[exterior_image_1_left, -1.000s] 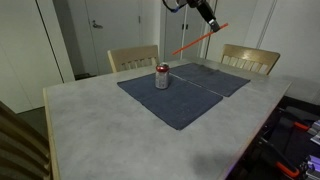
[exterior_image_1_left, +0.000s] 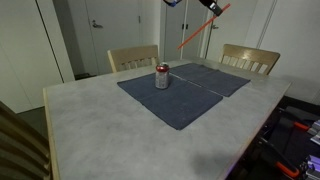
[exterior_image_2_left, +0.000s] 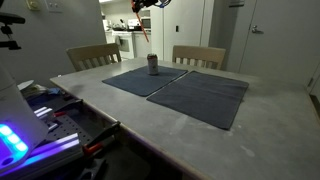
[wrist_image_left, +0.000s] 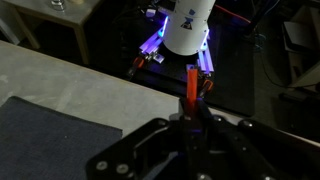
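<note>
High above the table, my gripper (exterior_image_1_left: 212, 10) is shut on a thin orange-red stick (exterior_image_1_left: 196, 36). The stick slants, its lower end hanging clear of the tabletop in exterior view 1. In exterior view 2 the gripper (exterior_image_2_left: 142, 9) is at the top edge with the stick (exterior_image_2_left: 145, 31) pointing down. From the wrist, the stick (wrist_image_left: 192, 85) rises out of the dark fingers, whose fingers are hard to make out. A can with a red rim (exterior_image_1_left: 162, 78) stands upright on a dark mat (exterior_image_1_left: 185, 108), well below the stick.
A second dark mat (exterior_image_2_left: 203, 98) lies alongside the first. Wooden chairs (exterior_image_1_left: 134, 58) stand at the table's far side. Bare tabletop (exterior_image_1_left: 90, 125) spreads out on the left in exterior view 1. The robot's white base (wrist_image_left: 187, 28) shows in the wrist view.
My gripper has risen with the stick, which now slants more steeply. The stick's lower end has shifted slightly up and right in exterior view 1. The can and mats have stayed put.
</note>
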